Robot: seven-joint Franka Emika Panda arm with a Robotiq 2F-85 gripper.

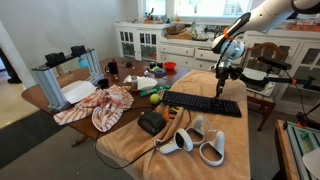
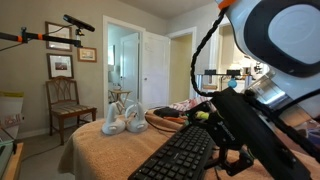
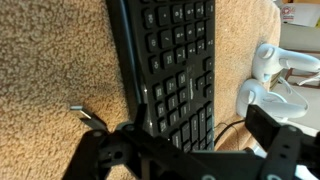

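Observation:
A black keyboard (image 3: 170,70) lies on the tan cloth, running diagonally through the wrist view. In exterior view 1 the same keyboard (image 1: 200,103) is near the table's right end. My gripper is open above it, its dark fingers spread at the bottom of the wrist view with keys showing between them. From exterior view 1, the gripper (image 1: 220,92) hangs at the keyboard's far long side; whether it touches cannot be told. A small dark stick with a metal tip (image 3: 90,117) rests on the cloth left of the keyboard.
White headset-like devices (image 1: 211,150) with a cable lie on the near side of the keyboard. A black pouch (image 1: 152,122), a striped cloth (image 1: 100,107) and a green ball (image 1: 155,99) are farther left. Bare tan cloth (image 3: 50,50) surrounds the small stick.

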